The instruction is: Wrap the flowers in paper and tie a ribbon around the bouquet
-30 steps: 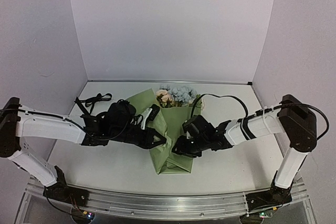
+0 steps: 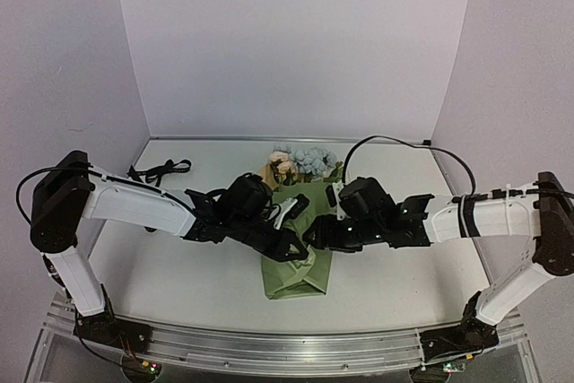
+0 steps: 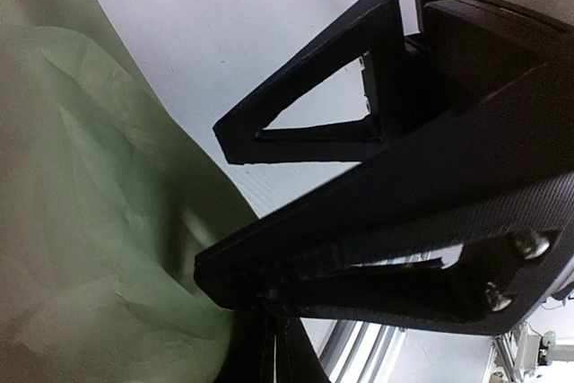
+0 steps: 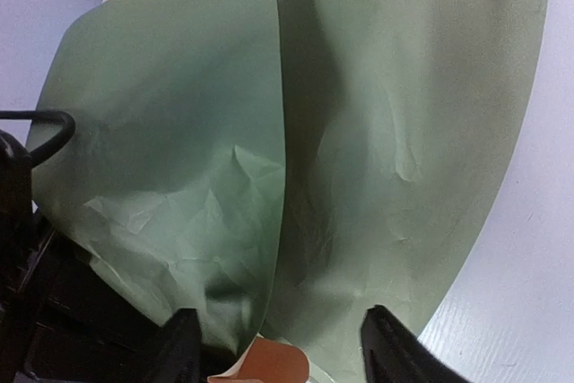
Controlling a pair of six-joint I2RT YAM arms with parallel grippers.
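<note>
The bouquet lies on the table in the top view, with blue and peach flowers at the far end and green wrapping paper reaching toward the front. Over the paper's middle, my left gripper is shut on its folded flap; in the left wrist view, that gripper's fingertips are together at the bottom, beside the crumpled green paper. From the right, my right gripper reaches in close to the left one. The right wrist view shows its fingertips spread apart near the flap's lower edge. A peach-brown paper piece shows between them.
A black strap lies at the back left. Both grippers are very close together over the paper. The table is clear to either side of the bouquet, and a metal rail runs along the front.
My left gripper has moved right, carrying the paper's left flap over the bouquet. My right gripper rose and drew away to the right.
</note>
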